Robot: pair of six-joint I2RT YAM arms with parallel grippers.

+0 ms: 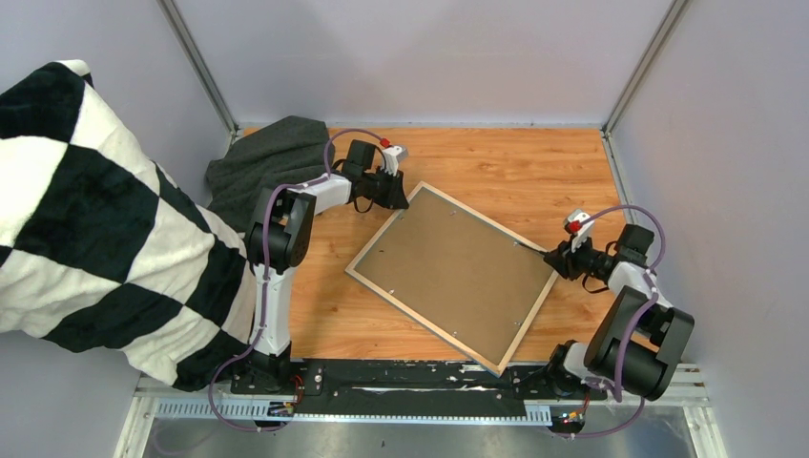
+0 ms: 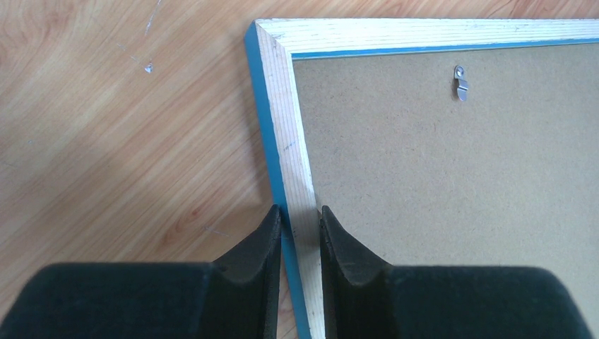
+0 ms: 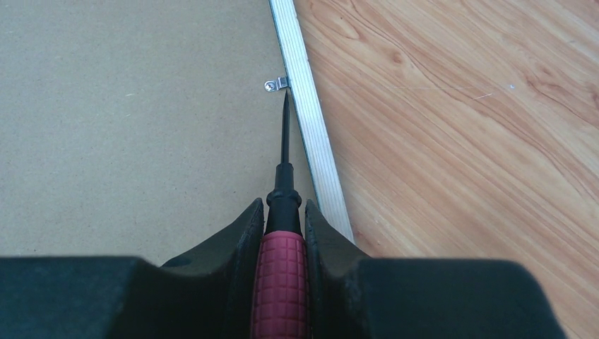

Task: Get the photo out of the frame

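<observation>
A wooden frame (image 1: 382, 299) with blue sides lies back-up on the table, its brown backing board (image 1: 448, 277) held by small metal clips. My left gripper is shut on the frame's rail near a corner, with a clip (image 2: 460, 85) on the board nearby. My right gripper is shut on a screwdriver (image 3: 279, 275) with red handle and thin dark shaft, its tip at or just beside a clip (image 3: 275, 84) at the inner edge of the rail.
A grey cloth (image 1: 262, 162) lies at the back left, beside a large checkered cushion or blanket (image 1: 105, 239) on the left. Bare table (image 1: 506, 162) shows behind the frame. Walls bound the back and sides.
</observation>
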